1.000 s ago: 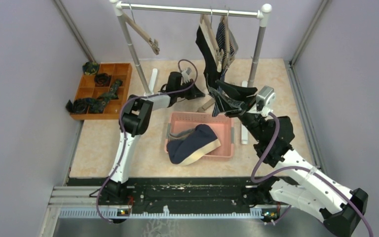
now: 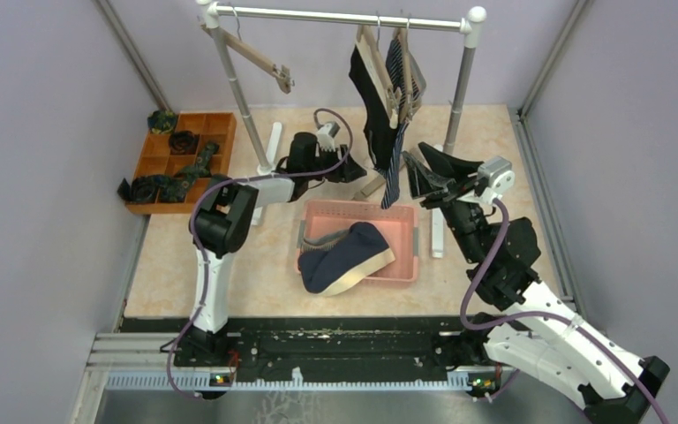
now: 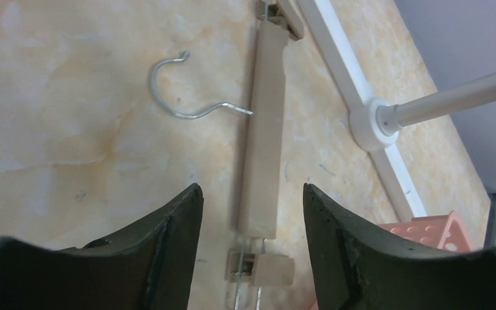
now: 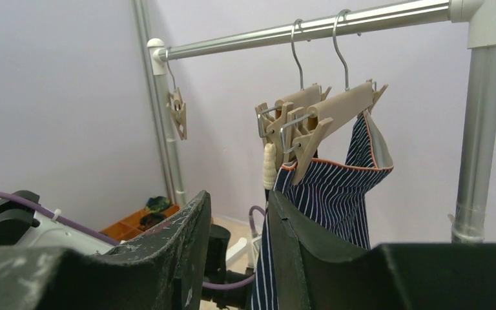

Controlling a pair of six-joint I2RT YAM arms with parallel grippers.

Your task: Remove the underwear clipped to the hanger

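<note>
On the rack, striped underwear (image 2: 393, 177) hangs from a beige clip hanger (image 4: 343, 111), its waistband still in the clips in the right wrist view. Beside it, black underwear (image 2: 372, 106) with a beige band hangs from another hanger. My right gripper (image 2: 413, 168) is just right of the striped cloth, fingers apart and holding nothing. My left gripper (image 2: 360, 168) is low under the rack, also open and empty. In the left wrist view, an empty hanger (image 3: 266, 129) lies flat on the table between and beyond its fingers.
A pink basket (image 2: 410, 221) holds dark underwear (image 2: 344, 256) with a cream band. Another empty hanger (image 2: 252, 60) hangs at the rack's left. An orange divided box (image 2: 221, 128) holds rolled dark items. Rack posts (image 2: 461, 88) flank the work area.
The right gripper has shifted right, off the striped underwear's lower part, which now hangs free. My left arm swung left. The left-hand empty hanger has swung slightly.
</note>
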